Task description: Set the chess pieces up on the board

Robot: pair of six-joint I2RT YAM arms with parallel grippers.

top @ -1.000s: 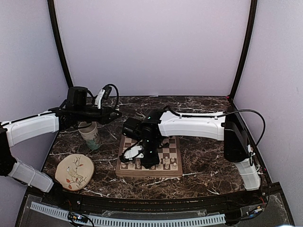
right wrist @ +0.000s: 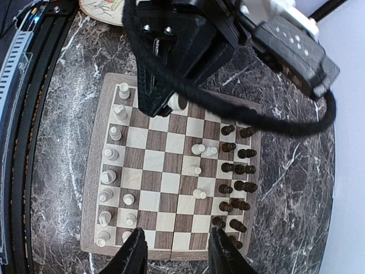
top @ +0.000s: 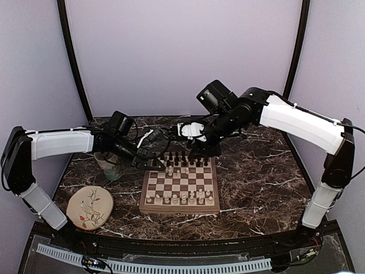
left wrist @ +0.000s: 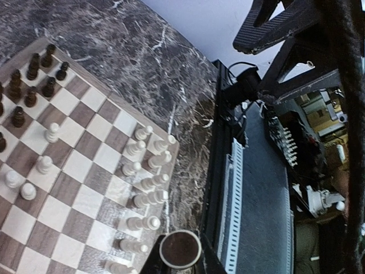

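Observation:
The chessboard (top: 165, 210) lies on the table. In the right wrist view, dark pieces (right wrist: 245, 186) stand in two rows along one side, and white pieces (right wrist: 108, 176) line the opposite edge. Three more white pieces (right wrist: 129, 199) stand on the row in front of that edge. Several loose white pieces (right wrist: 194, 170) are on squares nearer the dark rows. My left gripper is shut on a white piece (right wrist: 177, 101), its round brown-bottomed base facing the left wrist camera, above the board's left side. Over the board's far half, my right gripper is open, nothing visible between its fingertips.
A round plate with a bird design (top: 90, 208) lies at the front left. Behind it, a pale cup (top: 109, 165) is partly covered by my left arm. Bare dark marble (top: 256, 177) extends to the board's right. Both arms are close together above the board.
The right gripper has risen and moved back from the front white rows toward the far right. My left gripper has come rightward and down from beside the cup to over the board.

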